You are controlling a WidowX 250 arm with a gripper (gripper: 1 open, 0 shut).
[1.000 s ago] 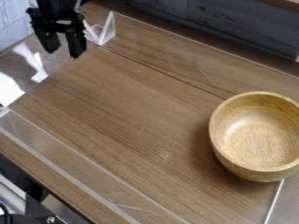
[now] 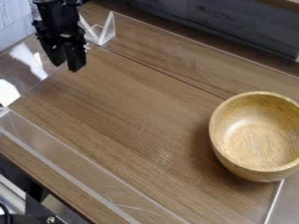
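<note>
My black gripper (image 2: 63,54) hangs over the wooden table at the upper left, its two fingers pointing down and somewhat apart, with nothing visible between them. A large wooden bowl (image 2: 253,146) stands at the right of the table, well away from the gripper.
A clear plastic bracket (image 2: 101,31) stands just right of the gripper at the back left. Transparent strips run along the left and front edges. A dark wall borders the back right. The middle of the table (image 2: 135,109) is bare.
The gripper has moved slightly lower over the last second, staying at the upper left. The bowl has not moved.
</note>
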